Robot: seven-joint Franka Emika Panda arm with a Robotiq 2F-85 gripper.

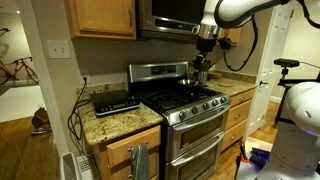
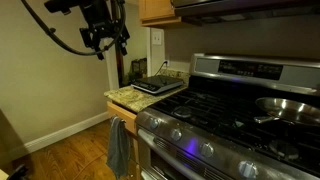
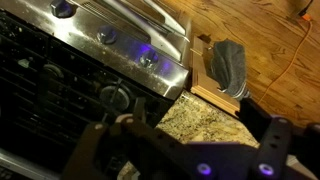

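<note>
In the first exterior view my gripper (image 1: pixel 203 62) hangs from the white arm, high above the right part of the stove (image 1: pixel 190 105). The second exterior view has the gripper (image 2: pixel 110 45) at upper left, in the air and touching nothing. Looking down in the wrist view, two dark fingers (image 3: pixel 132 108) stand wide apart with nothing held between them. Below are the stove's knobs, a granite counter (image 3: pixel 205 122) and a grey towel (image 3: pixel 230 65) hanging at the cabinet front.
A silver pan (image 2: pixel 292 108) rests on the right side of the stovetop. On the counter left of the stove sits a flat black appliance (image 1: pixel 115 102). The microwave (image 1: pixel 172 15) and upper cabinets (image 1: pixel 103 17) hang over the worktop. Open wooden floor lies in front.
</note>
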